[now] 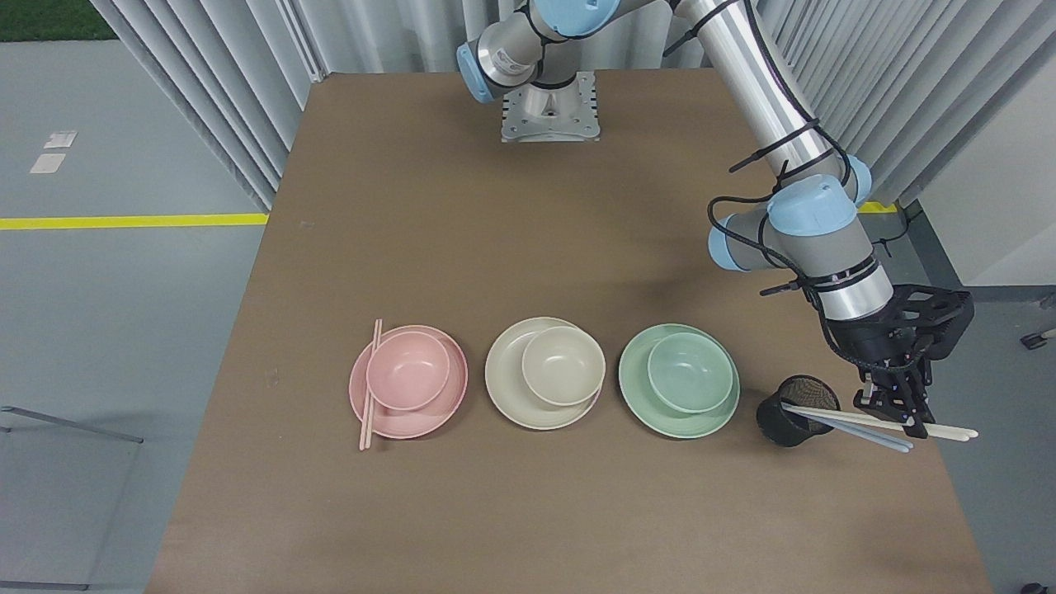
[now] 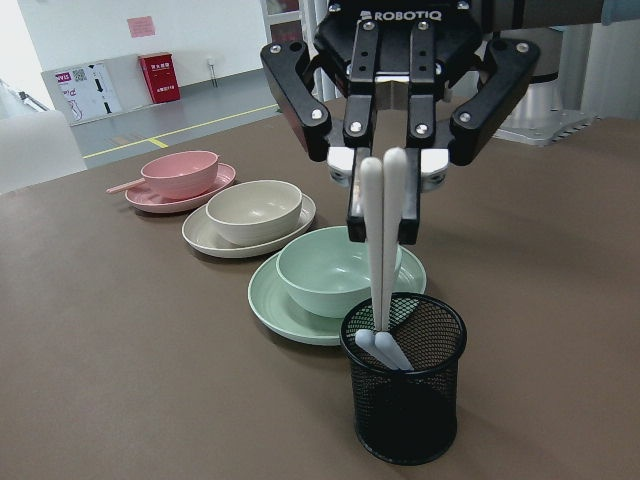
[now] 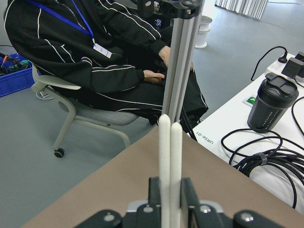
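Note:
My gripper is shut on a pair of cream chopsticks, held at the mouth of the black mesh cup, over blue-grey chopsticks leaning in it. In the wrist view the cream pair stands between my fingers. Left of the cup stands the green bowl on its green plate; further left are the cream bowl on a plate and the pink bowl on a plate with pink chopsticks.
The brown table is clear in front and behind the bowls. The cup stands near its right edge. In the wrist view, a seated person and a white side table with coiled cables and a tumbler lie beyond the edge.

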